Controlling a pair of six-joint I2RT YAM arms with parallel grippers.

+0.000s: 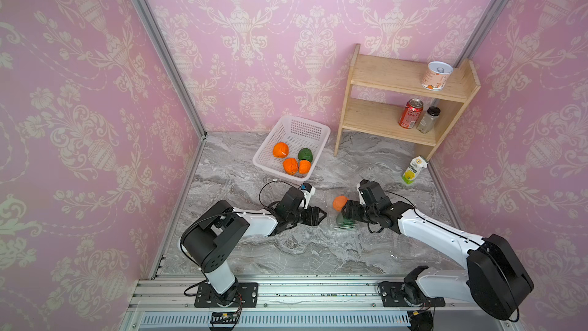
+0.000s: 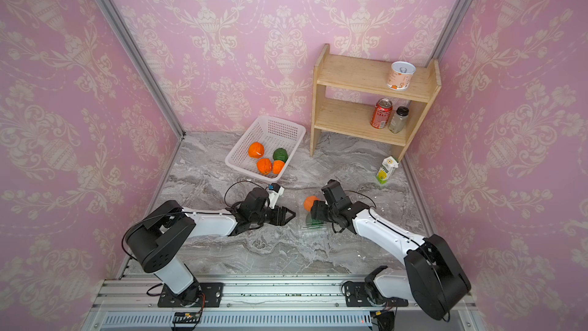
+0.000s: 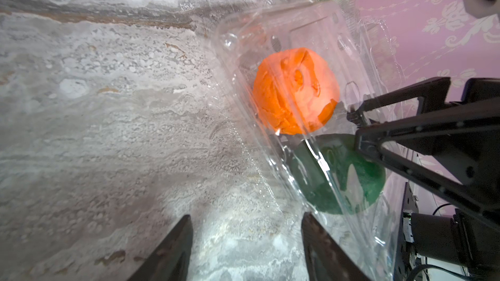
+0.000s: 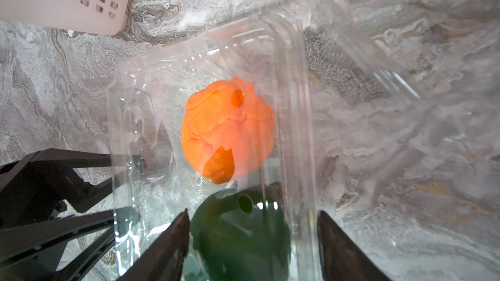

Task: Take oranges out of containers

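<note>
A clear plastic container [image 4: 119, 125] stands on the marble surface between my two arms. Inside it are an orange [image 4: 229, 125] and, beside that, a dark green fruit [image 4: 239, 239]. My right gripper is over the green fruit's end, fingers apart, a finger toward each side of that fruit; whether they touch it I cannot tell. To the container's left, my left gripper is part open with only bare surface between its fingers. In the top left view, the white basket [image 1: 262, 154] behind holds an orange [image 1: 280, 149], two more oranges and a green fruit [image 1: 305, 155].
Another clear plastic edge [image 4: 380, 67] lies close to the container. A wooden shelf [image 1: 382, 119] with a can and jar stands at the back right, and a carton [image 1: 414, 169] sits near it. Open surface lies in front of the basket.
</note>
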